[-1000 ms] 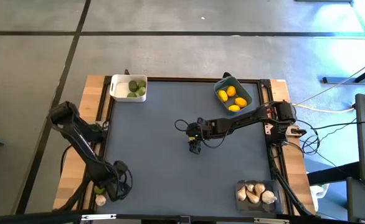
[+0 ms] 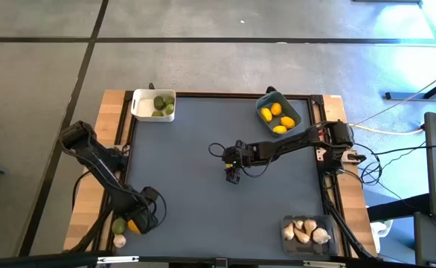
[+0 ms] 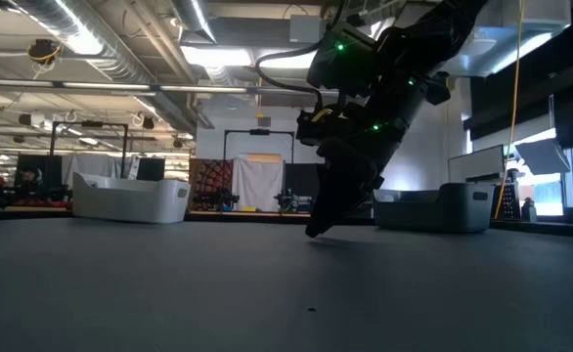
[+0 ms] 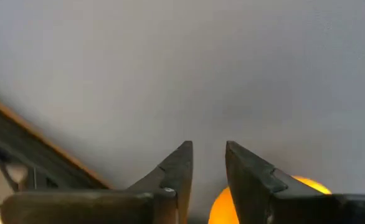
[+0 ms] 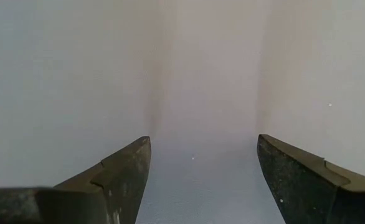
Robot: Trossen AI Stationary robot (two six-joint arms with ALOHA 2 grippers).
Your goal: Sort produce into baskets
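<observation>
Bare mat shows between the fingertips of my left gripper, which have closed to a narrow gap and hold nothing. A yellow-orange lemon (image 4: 225, 208) lies lower down, partly hidden behind the right-hand finger. From above, that lemon (image 2: 133, 226) is beside the left gripper at the mat's lower left. Close by are a green lime (image 2: 119, 225) and a pale bulb (image 2: 120, 240). My right gripper stands open and empty over the mat's middle.
A white basket (image 2: 137, 104) at the back left holds several limes. Several lemons fill the blue-grey basket (image 2: 295, 109) at the back right. Garlic-like bulbs lie in the dark basket (image 2: 326, 220) at front right. The mat (image 2: 218, 216) is clear at its centre.
From above, the lemon was hidden by the left gripper; now it shows beside it. The left gripper has shifted slightly right, uncovering the lemon from above. Right arm unmoved.
</observation>
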